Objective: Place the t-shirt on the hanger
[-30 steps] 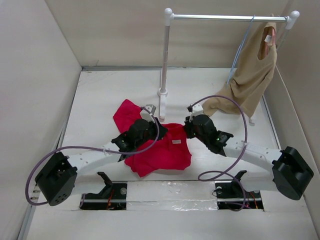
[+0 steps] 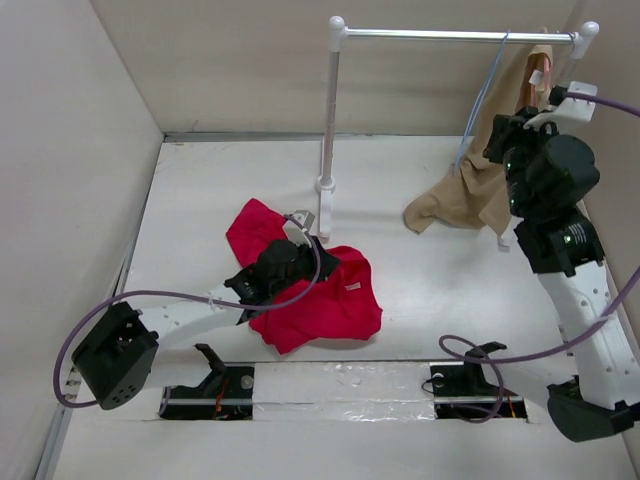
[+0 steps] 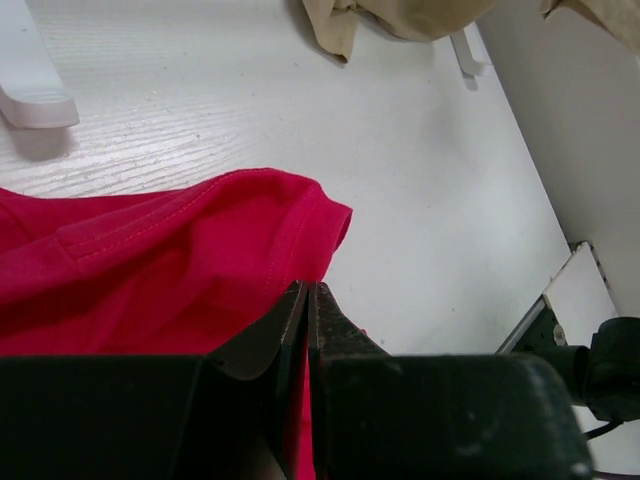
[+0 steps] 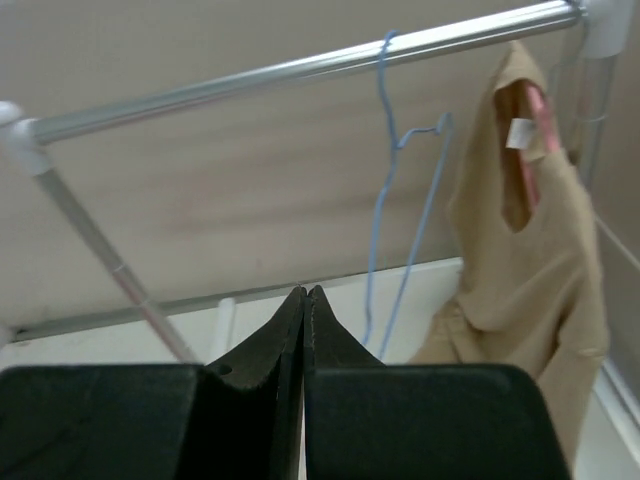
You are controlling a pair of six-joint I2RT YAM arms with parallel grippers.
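A red t-shirt (image 2: 310, 315) lies crumpled on the white surface, its fabric (image 3: 160, 260) filling the lower left wrist view. My left gripper (image 2: 318, 258) is shut low over it. My right gripper (image 2: 495, 145) is raised high at the right, near the rail. A blue hanger hangs from the rail, in front of the right gripper in its view; its fingertips meet, with nothing showing between them.
The metal rail (image 2: 450, 36) spans the back right on white posts. A tan garment (image 2: 440, 200) hangs on a pink hanger (image 4: 540, 115) at its right end. The surface left of the red cloth is clear.
My right arm has swung up and right from beside the red t-shirt to near the rail. The left arm is almost still.
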